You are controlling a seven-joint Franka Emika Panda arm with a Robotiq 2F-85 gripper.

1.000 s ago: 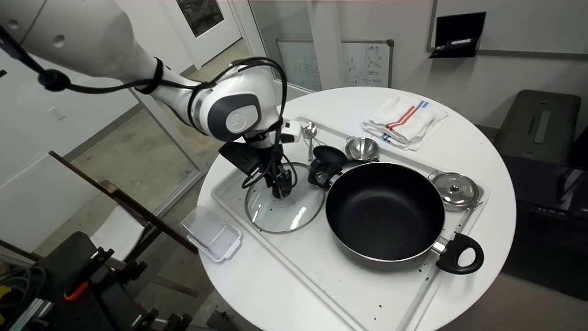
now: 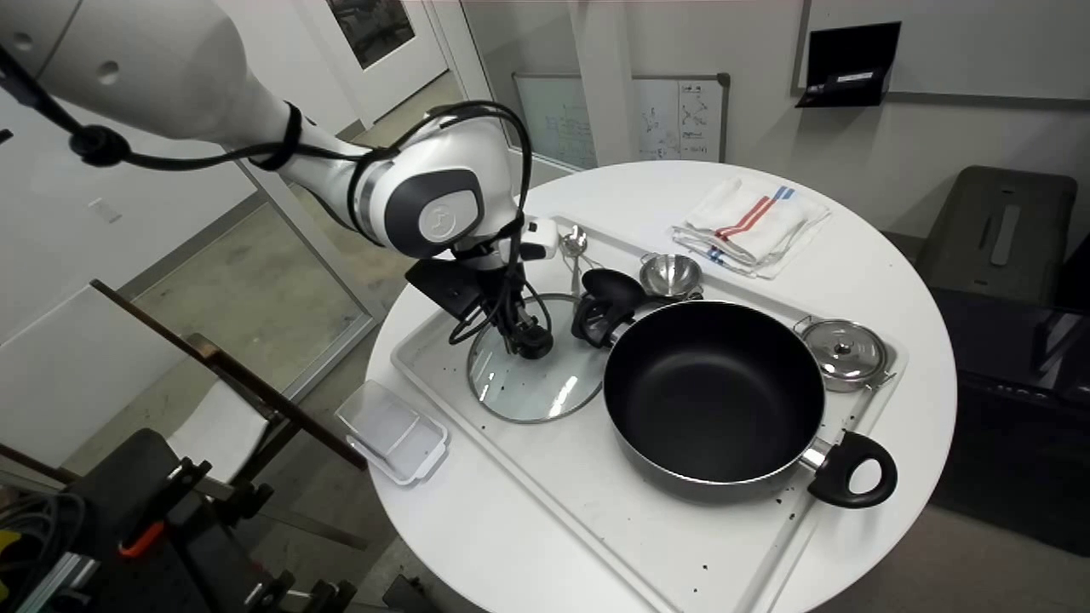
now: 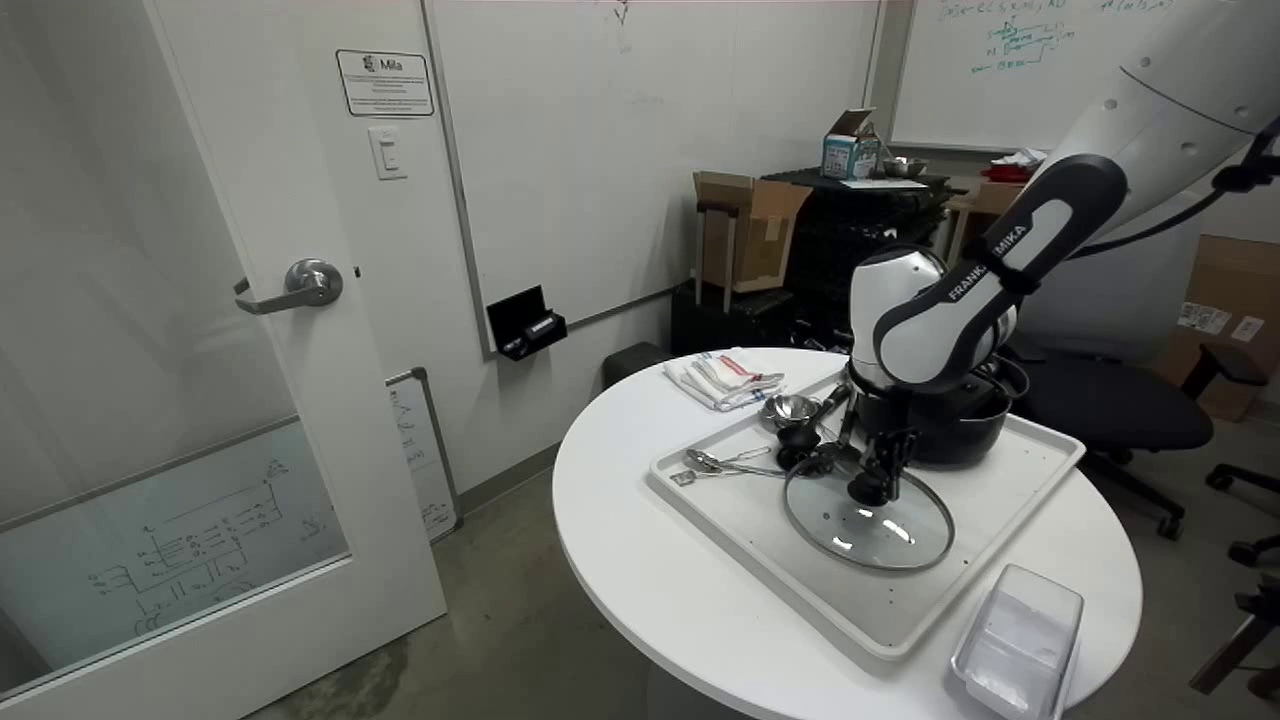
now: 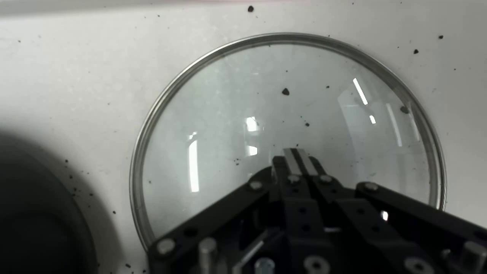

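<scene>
A round glass lid with a steel rim [image 4: 214, 105] rests on the white tray, seen in all three views. Its black knob [image 3: 870, 490] is right by my fingertips. My gripper is over the lid, its two fingers together and nothing visible between them. In the wrist view those fingers cover most of the knob, so whether they touch it cannot be told. Beside the lid stands a large black pan [image 2: 715, 393], empty inside, with a looped black handle [image 2: 856, 472] on its right.
On the tray [image 2: 654, 531] also lie a small steel bowl [image 2: 670, 274], a lidded steel pot [image 2: 844, 351], black utensils [image 2: 613, 290] and a spoon [image 2: 574, 243]. A folded towel [image 2: 751, 225] and a clear plastic container [image 2: 400, 434] sit outside it. The tray's front is clear.
In exterior view 1, the lid has shifted a little up and to the right, toward the black utensils. My gripper has moved slightly the same way. The pan stays put.
</scene>
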